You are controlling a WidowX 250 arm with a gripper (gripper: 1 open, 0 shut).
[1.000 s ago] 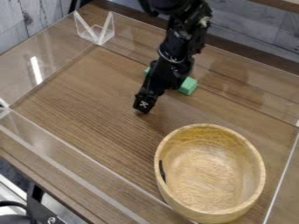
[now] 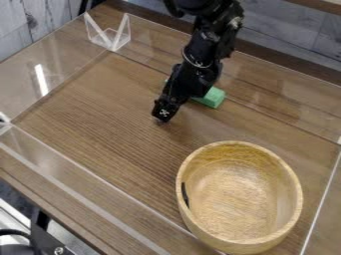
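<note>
My black arm reaches down from the top middle, and its gripper (image 2: pixel 170 106) is low over the wooden table, tilted toward the front left, with its fingers open. Just right of the gripper, a green object (image 2: pixel 210 97) lies on the table, partly behind the arm. Whether the fingers touch it is unclear.
A large beige round tub (image 2: pixel 242 199) takes up the front right. A clear plastic holder (image 2: pixel 110 32) is at the back left. The middle and left of the table (image 2: pixel 94 129) are clear. A wall runs along the back.
The arm and gripper have shifted slightly over the last second. The tub looks unmoved.
</note>
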